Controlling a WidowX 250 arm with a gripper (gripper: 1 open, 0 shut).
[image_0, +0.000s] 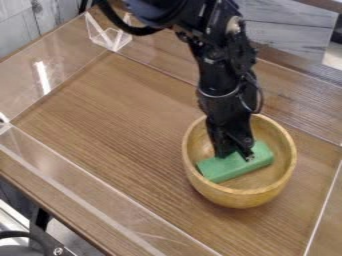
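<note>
A tan round bowl stands on the wooden table at the right, with a green block lying in it. The black robot arm reaches down from the top, and its gripper is inside the bowl at the block's upper left part, shut. Whether anything is between its fingers is hidden.
The wooden table is clear to the left and front of the bowl. A clear plastic holder stands at the back left. A grey board lies at the back right, and dark cables show at the lower left.
</note>
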